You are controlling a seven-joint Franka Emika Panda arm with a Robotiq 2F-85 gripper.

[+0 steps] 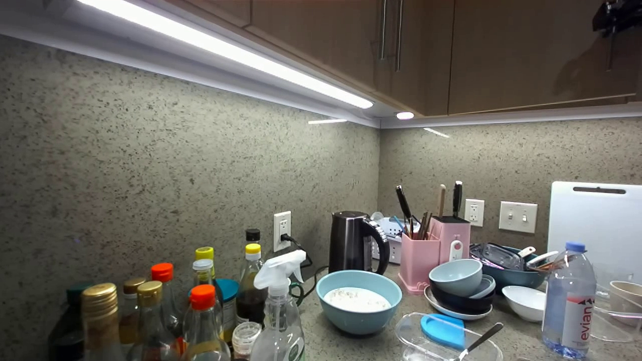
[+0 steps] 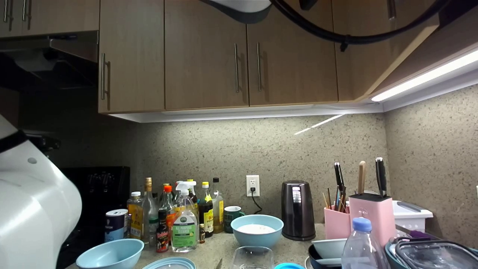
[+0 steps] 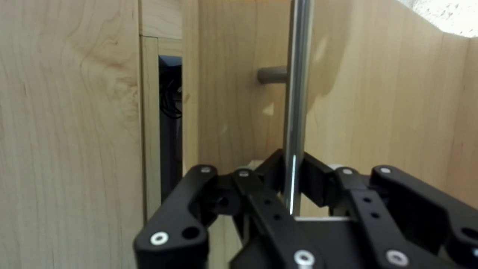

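A vertical metal bar handle (image 3: 298,98) runs down the middle of the wrist view, fixed to a light wood cabinet door (image 3: 237,116). My gripper is shut on this handle, its black fingers closed around the lower visible stretch. Left of the door's edge, a narrow dark gap shows some black cables (image 3: 170,94) inside, so the door stands ajar. In exterior view 1, the dark gripper (image 1: 618,21) is at the upper right corner, in front of the upper cabinet door (image 1: 517,60). Exterior view 2 cuts off most of the arm (image 2: 244,9) at the top.
Neighbouring cabinet doors (image 2: 206,58) are shut. Below, the counter is crowded: a spray bottle (image 2: 184,224), a blue bowl (image 2: 256,237), a kettle (image 2: 298,210), a pink knife block (image 2: 372,217) and a water bottle (image 1: 569,301). Open space lies between cabinets and counter.
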